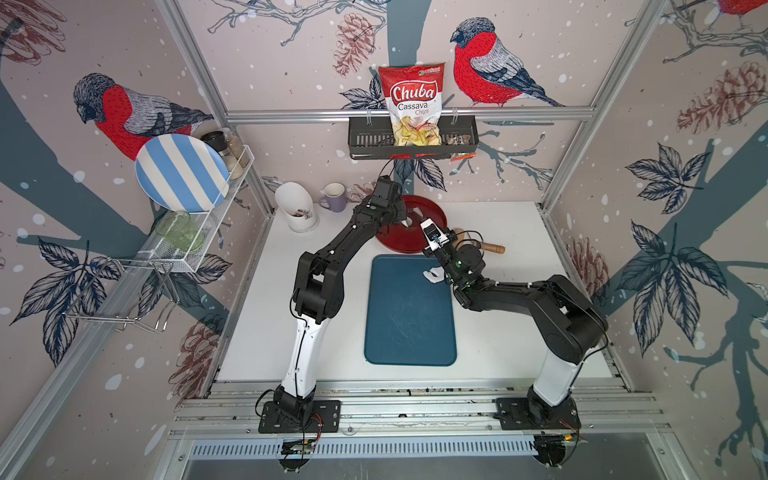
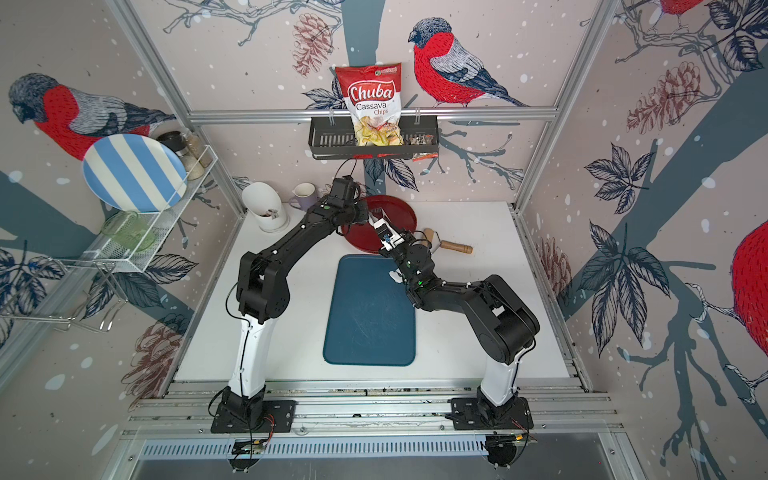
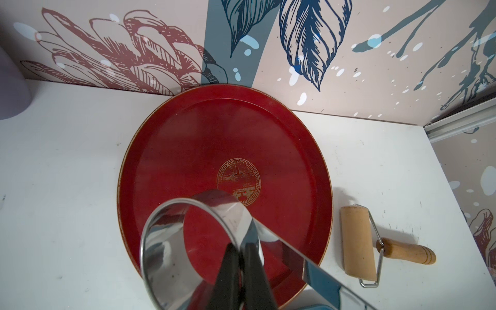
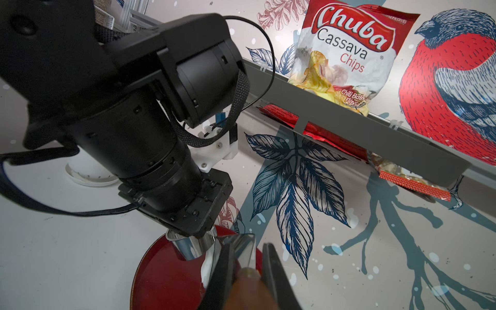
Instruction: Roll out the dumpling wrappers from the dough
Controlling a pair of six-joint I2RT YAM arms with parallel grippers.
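A shiny metal ring (image 3: 191,227) is pinched by its thin wall in my shut left gripper, above the round red tray (image 3: 227,113). My right gripper is shut on the brown handle (image 4: 250,292) of a metal-bladed tool. Its blade (image 3: 294,258) reaches to the ring's side. A strip of whitish dough (image 4: 207,264) shows by the ring and blade; what it hangs from is unclear. More dough (image 1: 434,274) lies at the upper right of the blue board (image 1: 409,320), partly hidden by my right arm in the top right view.
A rolling pin (image 3: 359,242) with a wooden handle lies right of the tray. A mug (image 1: 333,197) and a white container (image 1: 296,206) stand at the back left. A shelf with a chips bag (image 1: 413,104) hangs above. Both table sides are mostly clear.
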